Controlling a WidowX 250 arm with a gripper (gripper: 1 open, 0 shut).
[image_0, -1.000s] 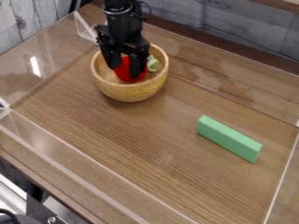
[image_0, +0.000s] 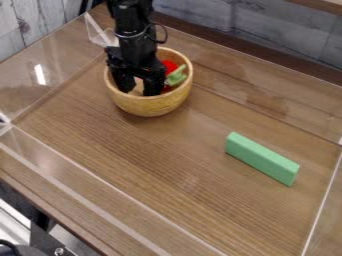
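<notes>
My black gripper (image_0: 136, 72) is down inside a round tan bowl (image_0: 143, 106) at the upper middle, toward the bowl's left side. Behind and right of it in the bowl are a red object (image_0: 168, 65) and a pale green object (image_0: 177, 76), partly hidden. I cannot tell whether the fingers are open or shut, or what is between them.
A green rectangular block (image_0: 261, 157) lies on the wooden table (image_0: 134, 190) at the right. The front and middle of the table are clear. A white wall edge runs along the upper left.
The gripper has shifted a little left and down in the bowl. The red object shows farther back and right now, and the pale green object has shifted slightly.
</notes>
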